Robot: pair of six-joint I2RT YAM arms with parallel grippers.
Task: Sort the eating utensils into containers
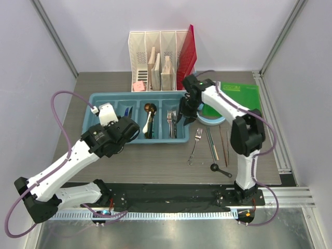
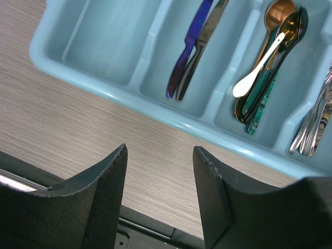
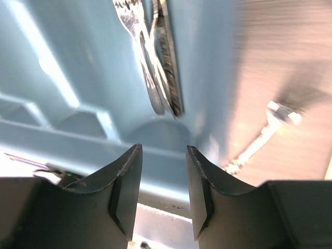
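Note:
The blue compartment tray (image 1: 155, 96) holds knives (image 2: 192, 49) in one section, spoons (image 2: 259, 78) in another and forks (image 3: 145, 52) in the rightmost one. On the table right of the tray lie a fork (image 1: 195, 145), chopsticks (image 1: 224, 145) and a black spoon (image 1: 220, 170). My left gripper is open over bare table at the tray's front edge, nothing between its fingers. Open and empty too, my right gripper is above the right end of the tray, near the fork section; its own view is blurred.
Behind the tray stands a cream rack (image 1: 137, 52) with a red panel (image 1: 188, 57). A light blue bowl (image 1: 211, 121) and a green board (image 1: 243, 96) lie at the back right, partly under the right arm. Front left table is free.

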